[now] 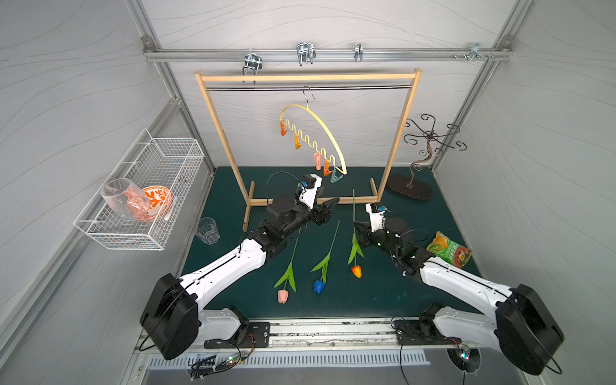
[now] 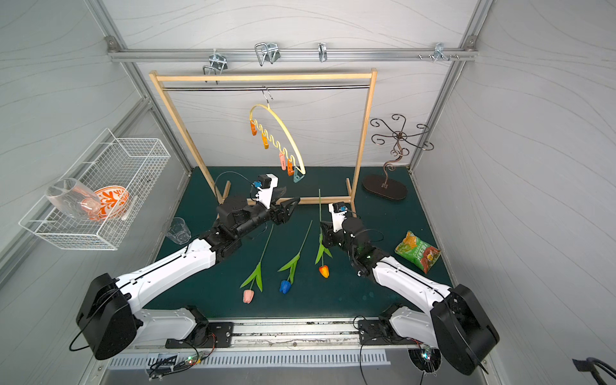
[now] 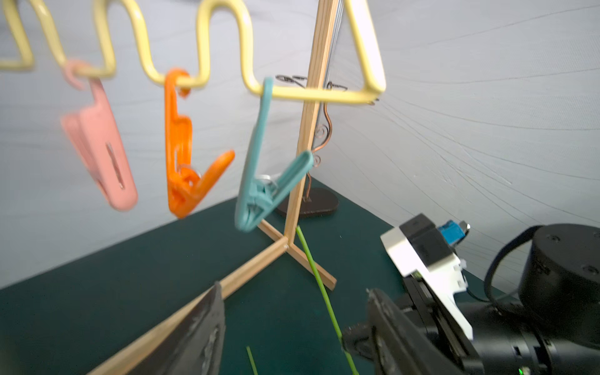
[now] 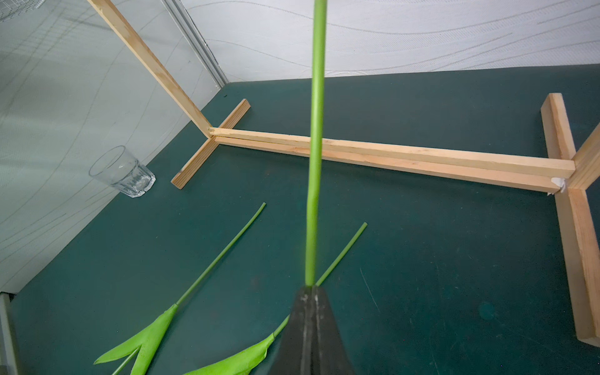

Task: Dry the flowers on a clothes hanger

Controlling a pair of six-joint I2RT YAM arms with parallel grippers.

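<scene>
A yellow hanger (image 1: 332,142) hangs tilted from the rack's metal rod, carrying several clips. Its lower end holds a teal clip (image 3: 262,181), an orange clip (image 3: 181,156) and a pink clip (image 3: 103,150). My left gripper is below these clips, its fingers apart and empty. My right gripper is shut on the green stem (image 4: 315,156) of the orange tulip (image 1: 356,272); the stem rises above the fingers and the bloom hangs below. On the table lie the blue tulip (image 1: 318,286) and the pink tulip (image 1: 282,295), stems pointing toward the rack.
The wooden rack (image 1: 227,144) stands at the back. To the left are a glass (image 1: 208,230) and a wire basket (image 1: 173,168). A brown metal stand (image 1: 410,186) and a green snack bag (image 1: 450,249) occupy the right side.
</scene>
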